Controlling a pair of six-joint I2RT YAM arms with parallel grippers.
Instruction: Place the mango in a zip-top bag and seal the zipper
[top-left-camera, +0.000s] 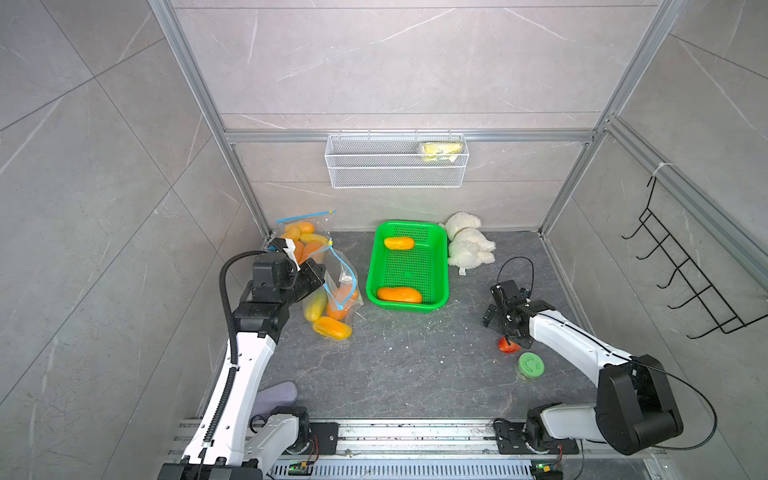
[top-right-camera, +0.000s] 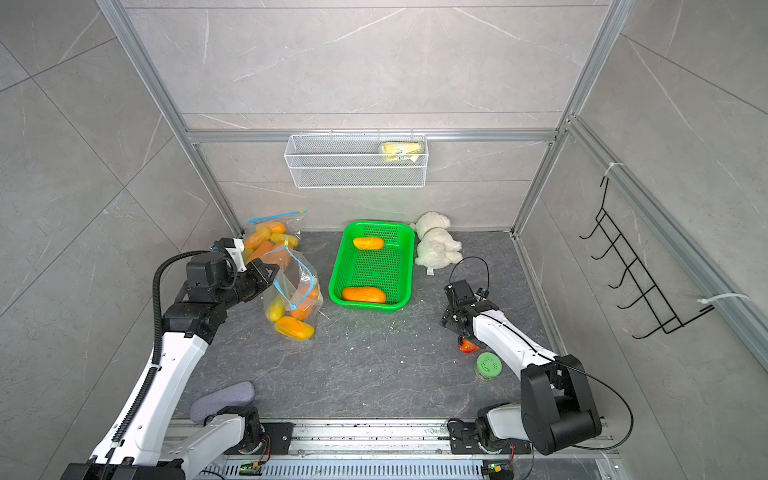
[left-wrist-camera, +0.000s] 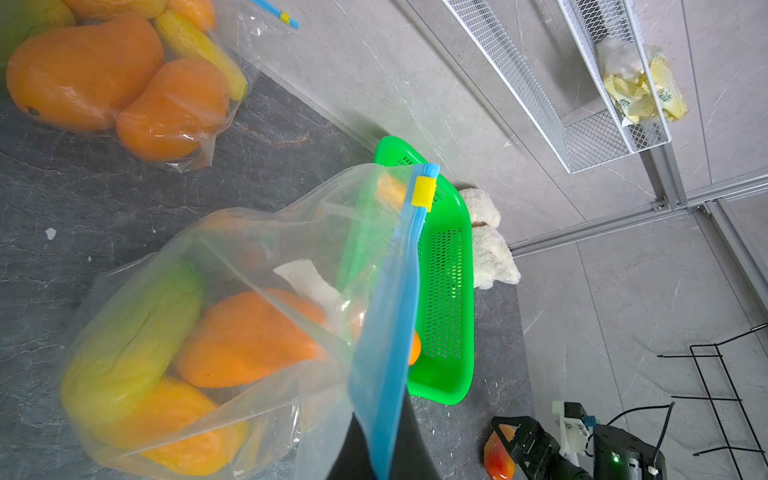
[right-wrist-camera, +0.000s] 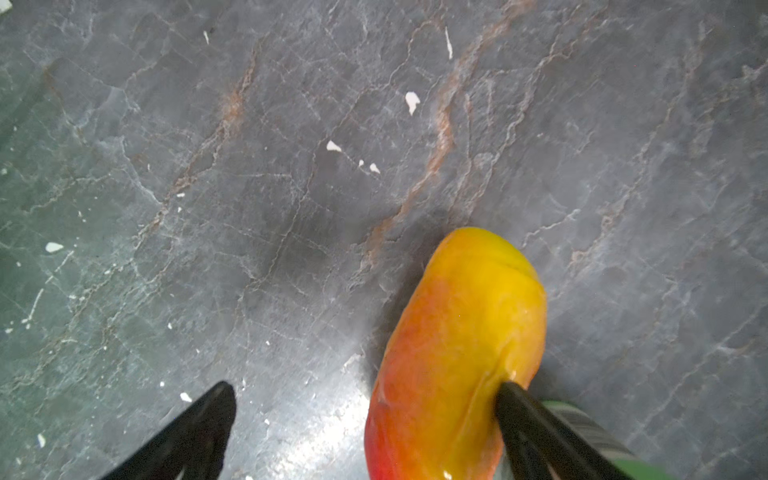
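In the left wrist view my left gripper is shut on the blue zipper edge of a clear bag holding mangoes and other fruit, its mouth raised. A second filled bag lies behind it. My right gripper is open over a red-yellow mango, which lies on the dark counter between the fingers in the right wrist view; nothing shows it gripped.
A green basket with two orange fruits stands mid-back, a white plush toy beside it. A green-lidded jar sits near the mango. The front middle counter is clear.
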